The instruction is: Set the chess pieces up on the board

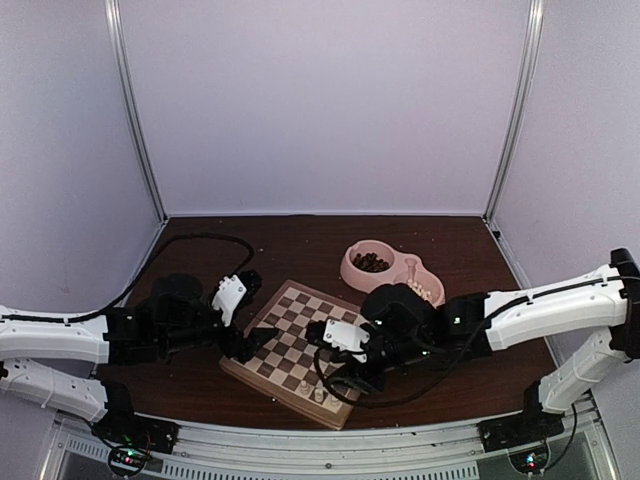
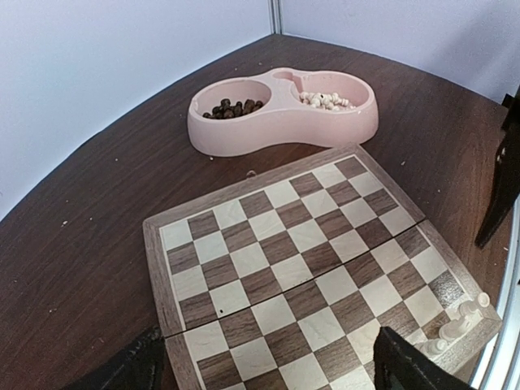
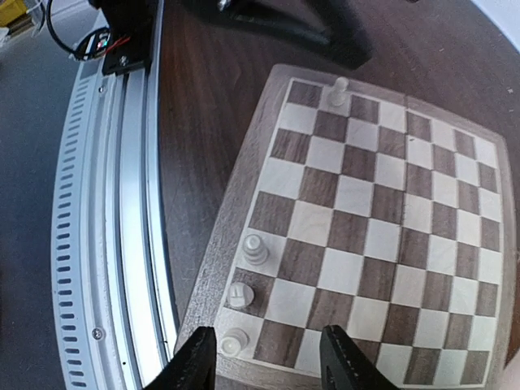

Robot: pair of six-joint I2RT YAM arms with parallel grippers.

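The brown-and-white chessboard (image 2: 292, 268) lies on the table. Three white pieces stand along one edge in the right wrist view: one on the corner square (image 3: 234, 341), a second (image 3: 240, 295) beside it and a third (image 3: 254, 249). A fourth white piece (image 3: 338, 91) is near the far corner. My right gripper is open above the board, its fingertips apart with nothing held; the corner piece shows beyond them. Over the board's left side, my left gripper (image 1: 258, 348) stands open and empty. In its wrist view, the fingers (image 2: 413, 370) are widely spread.
A pink two-bowl dish (image 2: 284, 122) sits behind the board, with dark pieces (image 2: 233, 109) in one bowl and white pieces (image 2: 327, 101) in the other. The table is clear left of the board. A metal rail (image 3: 130, 244) runs along the front edge.
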